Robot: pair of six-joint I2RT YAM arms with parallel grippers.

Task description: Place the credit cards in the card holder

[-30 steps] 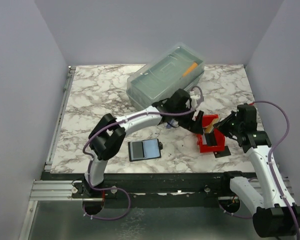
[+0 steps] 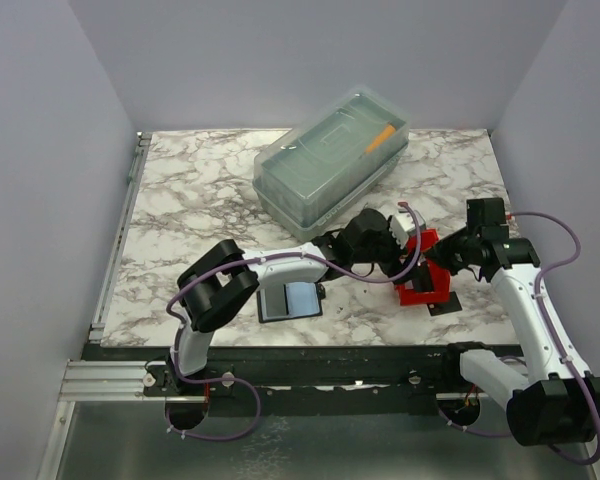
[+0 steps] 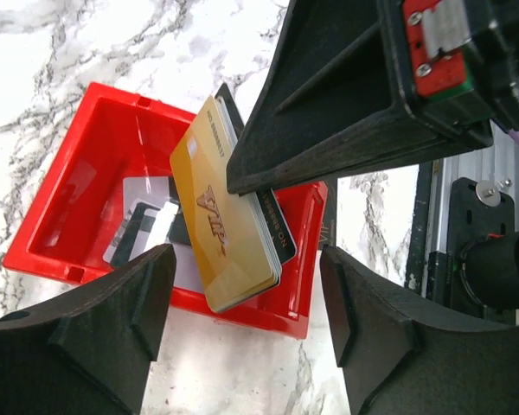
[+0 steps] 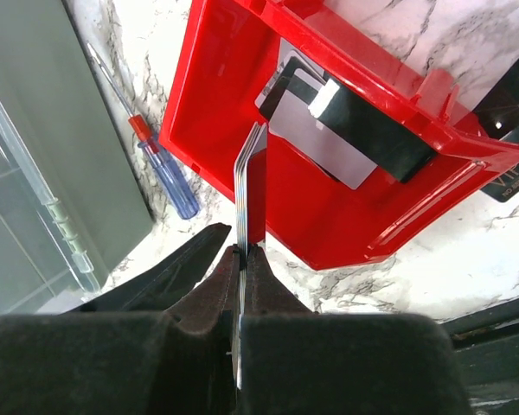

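Observation:
My right gripper is shut on a thin stack of cards, held upright and edge-on above a red tray (image 2: 412, 312). A gold card (image 3: 209, 203) faces out on this stack, and a black card (image 3: 275, 220) shows behind it. Open fingers of my left gripper stand on either side of the stack's lower end, apart from it. More cards (image 4: 329, 130), grey and black, lie inside the tray. An opened flat case, grey and blue, apparently the card holder (image 2: 290, 300), rests left of the tray.
Just outside the tray lies another black card (image 2: 445, 305). A screwdriver (image 4: 163, 164) sits between the tray and a large lidded clear box (image 2: 330, 155). Marble tabletop on the left is bare.
My left gripper has come in to the right and toward the front, to the cards over the tray. The right arm has shifted slightly, still with the gold card.

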